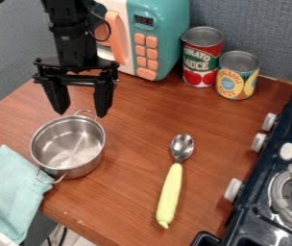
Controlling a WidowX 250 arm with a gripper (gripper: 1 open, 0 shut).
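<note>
My black gripper (81, 96) hangs open just above and behind a steel pot (69, 154), its two fingers apart with nothing visible between them. The pot sits upright on the wooden table (123, 202) at the left. A spoon with a pale yellow handle (171, 192) lies to the pot's right.
A teal toy microwave (159, 38) stands at the back, with two cans, a red one (202, 62) and a yellow one (236, 79), beside it. A black stove (271, 192) fills the right edge. A light blue cloth (11, 192) lies at the lower left. The middle table is clear except for the spoon.
</note>
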